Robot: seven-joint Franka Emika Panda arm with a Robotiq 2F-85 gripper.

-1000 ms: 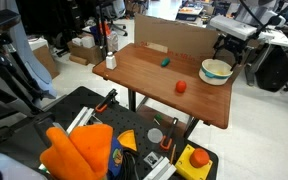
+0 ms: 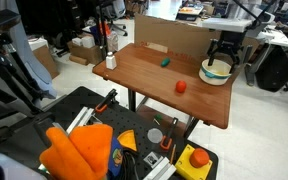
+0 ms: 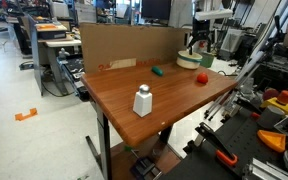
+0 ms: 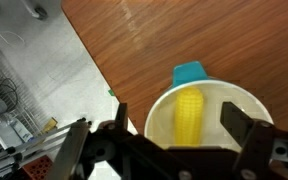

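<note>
A round white pot point(image 2: 216, 70) with a teal handle point(image 4: 189, 73) stands at the far right corner of the table. Inside it lies a long yellow object point(image 4: 188, 118). My gripper point(image 2: 224, 50) is over the pot, pointing down, with its fingers spread wide. In the wrist view the gripper straddles the pot's rim area, one finger to each side, and nothing is between them except the view of the pot below. Whether the fingertips touch the pot cannot be told.
A red round object point(image 2: 181, 86) sits near the table's front right. A small green object point(image 2: 165, 62) lies towards the back, and a white bottle-like item point(image 3: 142, 101) stands at the other end. The wooden tabletop point(image 2: 144, 75) is mostly clear; cardboard point(image 3: 134, 48) walls its back edge.
My gripper has moved a little to the left above the pot. The pot and the other table items look unmoved.
</note>
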